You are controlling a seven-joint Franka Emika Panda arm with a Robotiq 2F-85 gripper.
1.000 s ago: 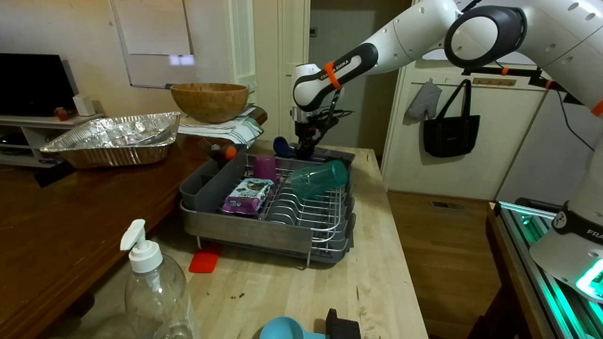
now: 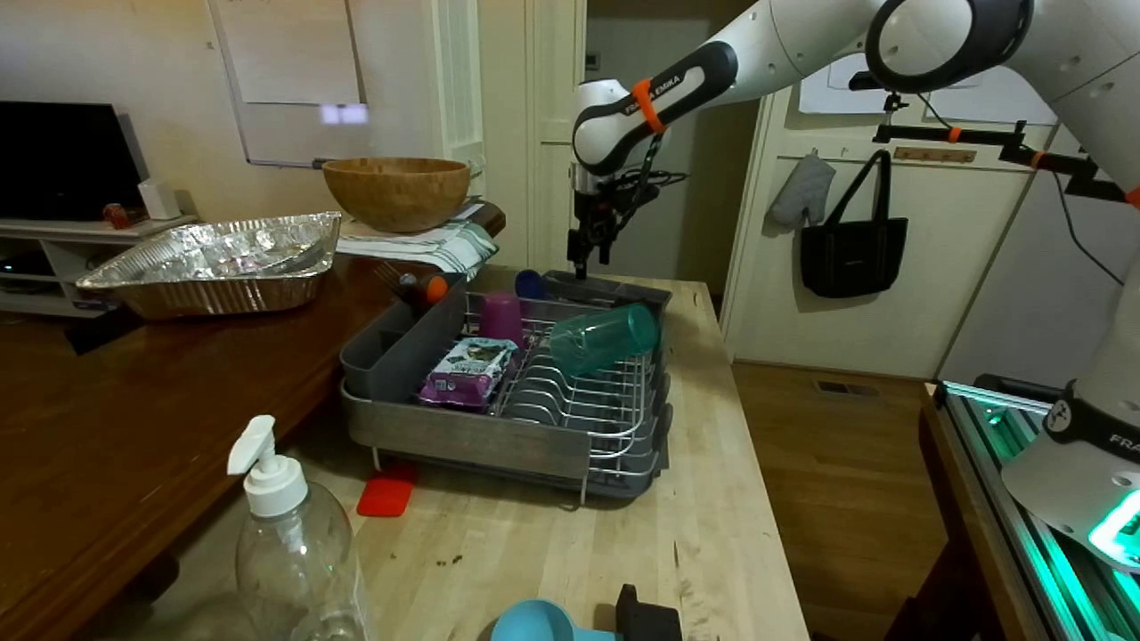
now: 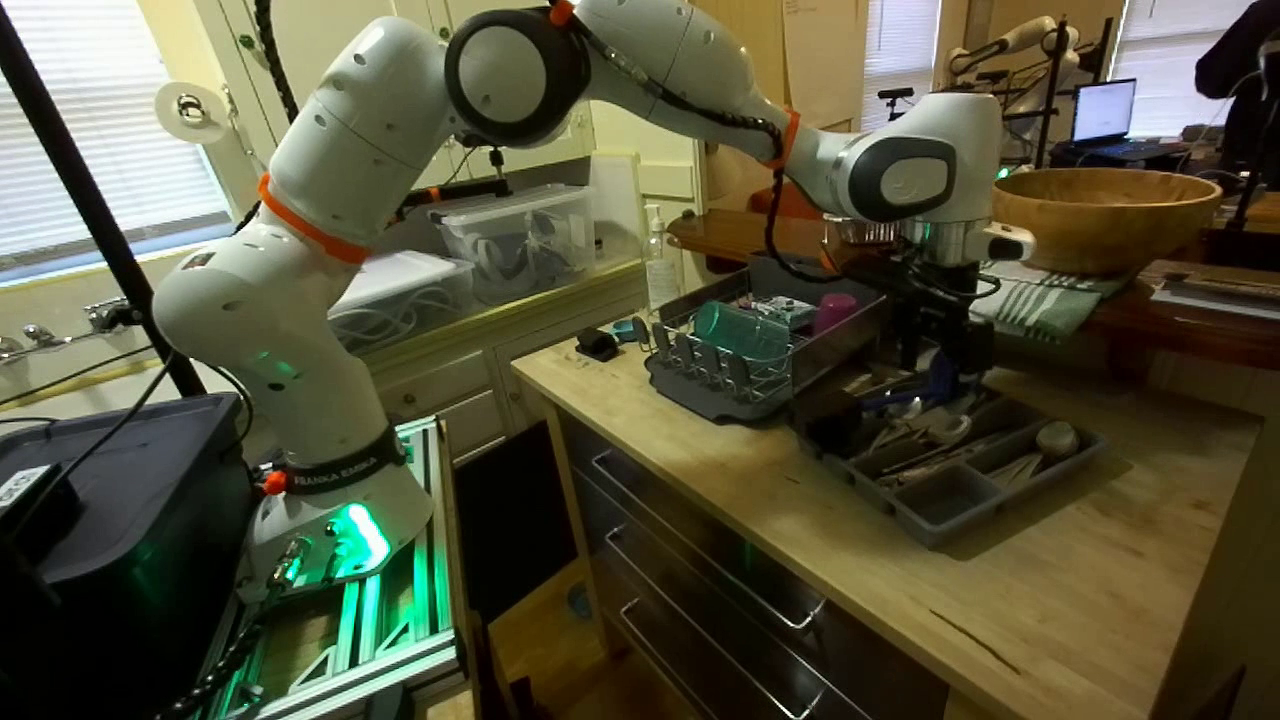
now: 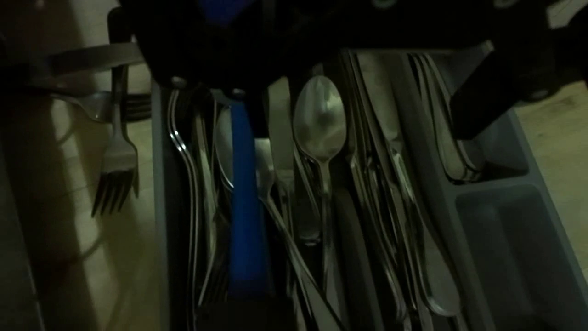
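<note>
My gripper (image 2: pixel 590 263) hangs above the grey cutlery tray (image 3: pixel 948 524), behind the dish rack in exterior view 1. In the wrist view, the gripper is open, its dark fingers (image 4: pixel 488 94) wide apart with nothing held between them. A blue-handled utensil (image 4: pixel 246 204) lies lengthwise over the cutlery in the tray, below the left finger. Its rounded blue end (image 2: pixel 530 283) shows beyond the rack. Around the blue handle lie a metal spoon (image 4: pixel 320 118), knives and forks. Dark fingers cover the far end of the tray.
The dish rack (image 2: pixel 481 436) holds a green cup (image 2: pixel 604 340), a purple cup (image 2: pixel 501 317) and a purple packet (image 2: pixel 468 370). Two loose forks (image 4: pixel 116 160) lie left of the tray in the wrist view. Clear wood countertop (image 3: pixel 1080 600) surrounds the tray's near side.
The gripper has risen and shifted slightly right in exterior view 1, away from the blue utensil. The utensil's rounded end now sits a little lower and shows less behind the rack.
</note>
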